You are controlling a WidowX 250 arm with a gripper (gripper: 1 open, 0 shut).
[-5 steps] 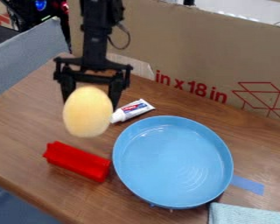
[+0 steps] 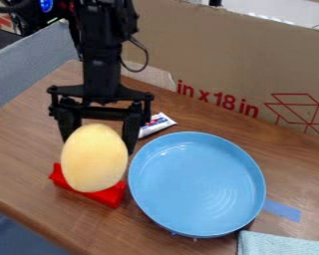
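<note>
A pale yellow oval object [image 2: 93, 159] is held in the air by the gripper, in front of a red block [image 2: 107, 195], left of a light blue plate [image 2: 195, 185]. The black gripper [image 2: 99, 125] is directly above the yellow object, with its fingers around the object's top. A white toothpaste tube [image 2: 156, 124] lies behind, to the right of the gripper, partly hidden by it.
A cardboard box wall [image 2: 235, 75] runs along the back. A folded light cloth [image 2: 282, 246] lies at the front right, near a strip of blue tape [image 2: 282, 210]. The wooden table [image 2: 36, 144] is clear on the left.
The gripper and yellow object have moved down toward the front, and the yellow object now covers part of the red block.
</note>
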